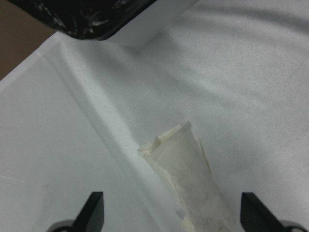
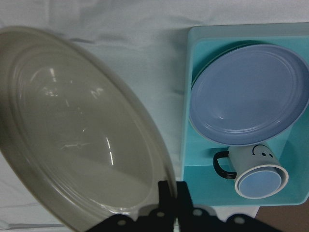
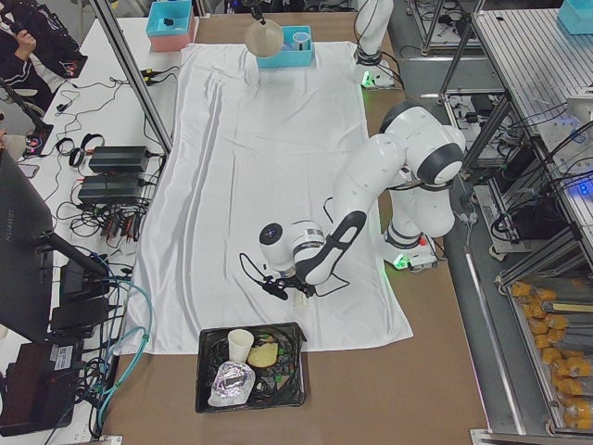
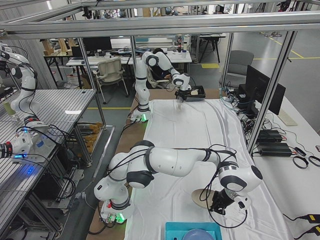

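Note:
A pale, crumpled paper packet (image 1: 188, 179) lies on the white cloth. My left gripper is open above it, a fingertip to either side in the left wrist view, nothing held. My right gripper is shut on the rim of a beige plate (image 2: 77, 130), raised beside a teal bin (image 2: 203, 188). The bin holds a blue plate (image 2: 248, 94) and a smiley mug (image 2: 256, 157) standing upright with a light-blue cup inside.
A black bin (image 3: 296, 389) with a white cup, foil and a yellow item sits on the brown table at the near end. The middle of the white cloth (image 3: 259, 148) is clear.

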